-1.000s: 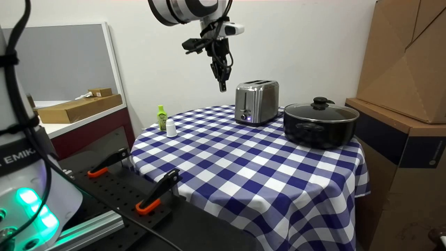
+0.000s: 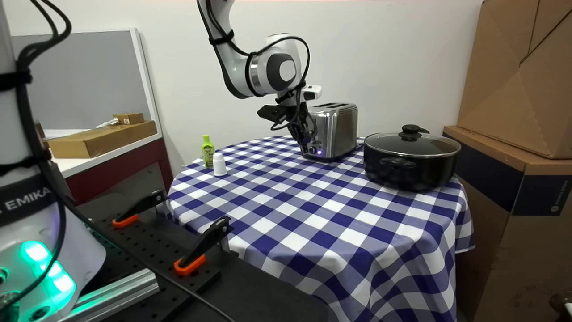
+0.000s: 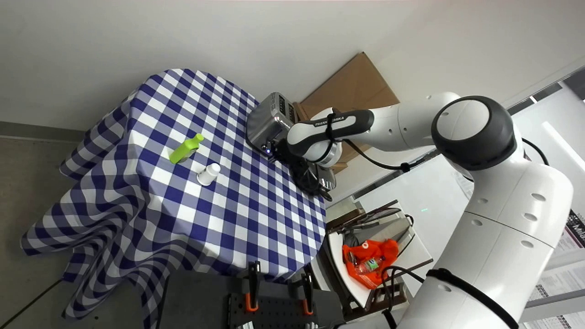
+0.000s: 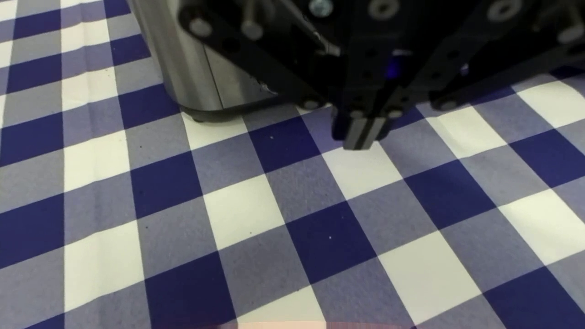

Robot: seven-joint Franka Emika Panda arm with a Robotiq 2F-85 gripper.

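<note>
A silver toaster [image 2: 340,129] stands upright toward the back of the checkered table, a small purple light glowing low on its front. Right at that front face is my gripper [image 2: 306,150], low and pointing down; whether it touches the toaster I cannot tell. In the wrist view my gripper has its two fingertips together, nothing showing between them, with the cloth below. The toaster's lower corner [image 4: 192,82] shows at upper left there, and the arm hides much of its front. From the second exterior view, the toaster [image 3: 268,121] sits beside the arm.
To the right of the toaster stands a black lidded pot [image 2: 410,163]. A green bottle [image 2: 208,150] and a white cup-like object [image 2: 219,164] are at the table's left. Large cardboard boxes [image 2: 515,214] border the right side. The table's middle is clear.
My gripper has come down and to the right, from above and left of the toaster to its front face. The toaster, pot, bottle and white object stand where they were.
</note>
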